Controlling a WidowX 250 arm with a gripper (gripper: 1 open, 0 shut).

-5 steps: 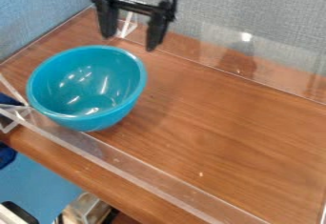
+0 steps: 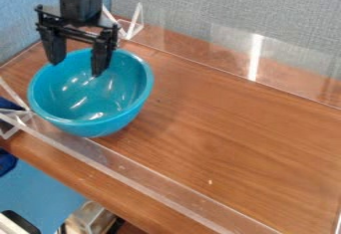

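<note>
A turquoise bowl sits at the left end of the wooden table. My dark gripper hangs over its back part, two fingers spread wide apart and pointing down, the tips at or just inside the rim. I see nothing between the fingers.
The wooden tabletop is bare to the right of the bowl. Clear panels run along its back and front edges, with a grey textured wall behind. A dark blue object and some clutter lie off the table at the lower left.
My gripper has moved left and down from high above the table to the bowl's back part. The bowl looks unmoved.
</note>
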